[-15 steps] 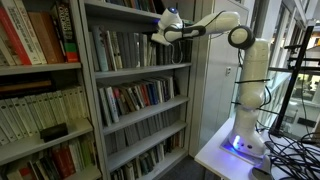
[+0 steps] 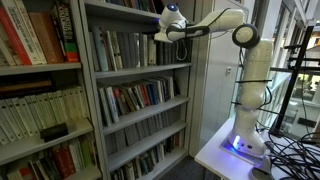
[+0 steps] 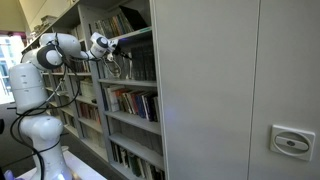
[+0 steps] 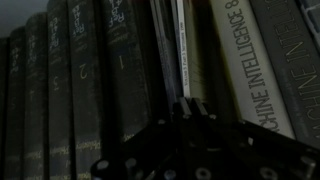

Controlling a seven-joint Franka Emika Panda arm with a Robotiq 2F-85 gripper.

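High in exterior view 1, my gripper (image 2: 160,37) reaches into the row of books on an upper shelf. Exterior view 2 also has the gripper (image 3: 120,50) at this shelf, small and dark. In the dim wrist view, the closed fingertips meet at the lower edge of a thin, pale-spined book (image 4: 184,60), and the gripper appears shut on it. The book stands upright among its neighbours. Where the fingers touch it is dark and partly hidden.
Thick dark numbered volumes (image 4: 85,80) stand close on the left. To the right lean a pale "Machine Intelligence" book (image 4: 250,65) and a darker one (image 4: 290,60). A tall bookcase (image 2: 97,100) surrounds the reach. The white table (image 2: 215,155) is mostly clear.
The arm's wrist end has shifted very slightly to the right in exterior view 1. The books on the shelves look unchanged.
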